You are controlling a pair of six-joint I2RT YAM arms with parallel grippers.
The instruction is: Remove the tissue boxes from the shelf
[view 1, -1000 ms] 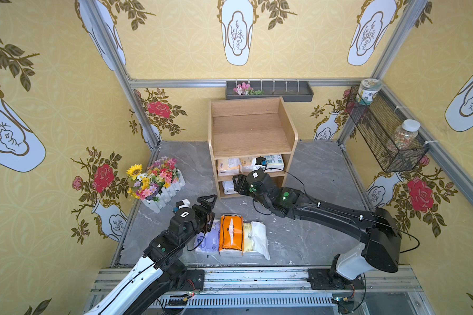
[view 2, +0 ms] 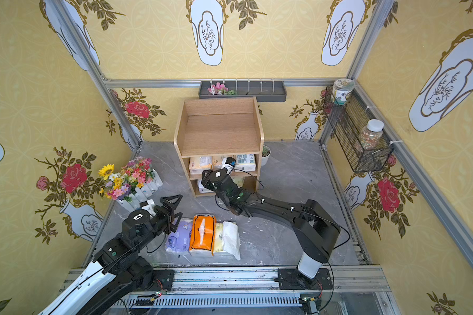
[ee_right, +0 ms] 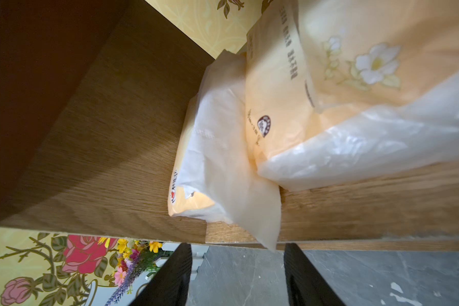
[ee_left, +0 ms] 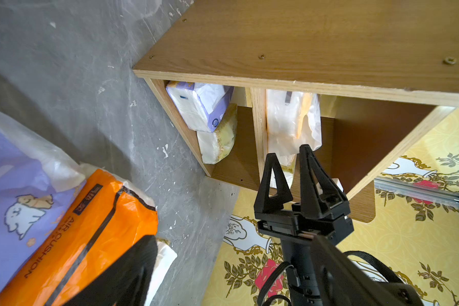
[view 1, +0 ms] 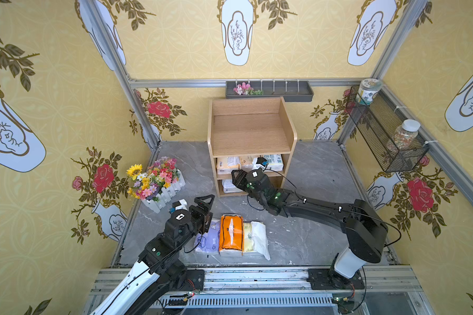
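Pale orange tissue packs (ee_right: pixel 352 76) lie in the shelf's middle compartment, one with a loose clear flap (ee_right: pixel 224 168) drooping past the board edge. My right gripper is at that edge, its fingers parted on either side of the flap's tip and not clamped on it. In the left wrist view a purple-and-white pack (ee_left: pixel 201 104) and a yellowish pack (ee_left: pixel 216 137) sit in the bottom compartment of the wooden shelf (ee_left: pixel 311 30). My left gripper (view 1: pixel 211 212) stands open and empty above a purple pack (view 1: pixel 209 240) on the table, left of an orange pack (view 1: pixel 231 233).
A white-yellow pack (view 1: pixel 255 239) lies right of the orange one. Flowers in a white fence planter (view 1: pixel 160 183) stand left of the shelf. A wire basket (view 1: pixel 386 131) hangs on the right wall. Grey tabletop (view 1: pixel 320 168) right of the shelf is clear except for a small potted plant beside the shelf.
My right arm has shifted slightly left and up toward the shelf's middle compartment. The left arm is almost still, and the table packs have not moved.
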